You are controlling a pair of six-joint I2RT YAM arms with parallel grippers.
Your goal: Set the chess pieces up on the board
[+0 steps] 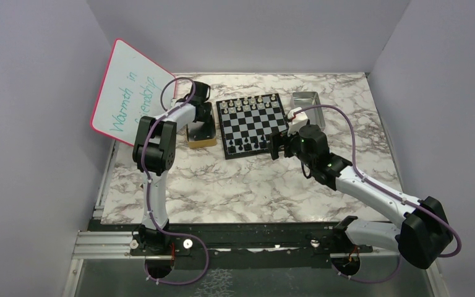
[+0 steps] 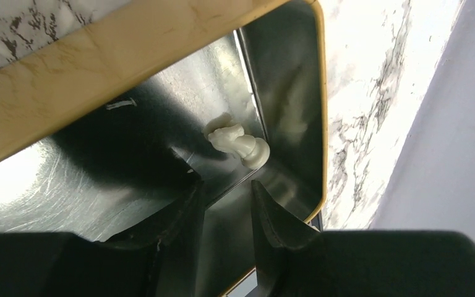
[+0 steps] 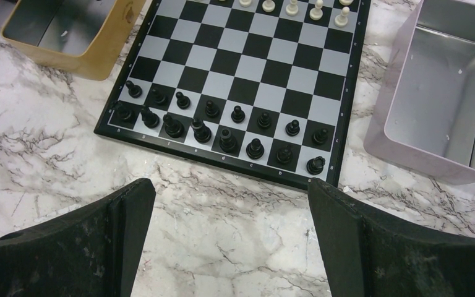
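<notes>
A white knight piece [image 2: 244, 145] lies on its side in the corner of the gold-rimmed metal tray [image 2: 55, 71]. My left gripper is over that tray, its fingertips just short of the knight in the image; a narrow gap shows between them, and whether anything is held is unclear. The chessboard [image 3: 247, 74] carries rows of black pieces [image 3: 227, 140] on the near side and white pieces [image 3: 341, 17] on the far side. My right gripper stands open above the board's near edge, nothing between its fingers.
An empty-looking silver tray [image 3: 439, 93] sits right of the board. A whiteboard [image 1: 130, 86] with writing is at the left, close to the left arm. The marble table in front of the board is clear.
</notes>
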